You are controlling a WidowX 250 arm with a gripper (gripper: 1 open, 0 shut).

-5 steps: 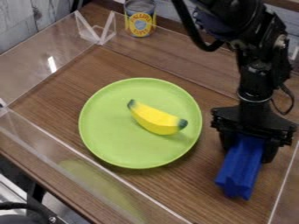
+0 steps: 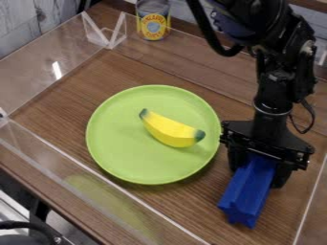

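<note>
My black gripper (image 2: 266,151) is low at the right side of the table, down over a blue block (image 2: 243,201) that extends from beneath it toward the front. Whether the fingers are closed on the block is hidden by the gripper body. A yellow banana (image 2: 171,128) lies on a green plate (image 2: 121,158), to the left of the gripper.
The wooden table (image 2: 64,86) is bare left of the plate and behind it. A can or jar with a yellow label (image 2: 153,21) stands at the back. Clear plastic edging runs along the left and front edges.
The gripper and blue block have shifted slightly to the left over the last second. The plate and banana have not moved.
</note>
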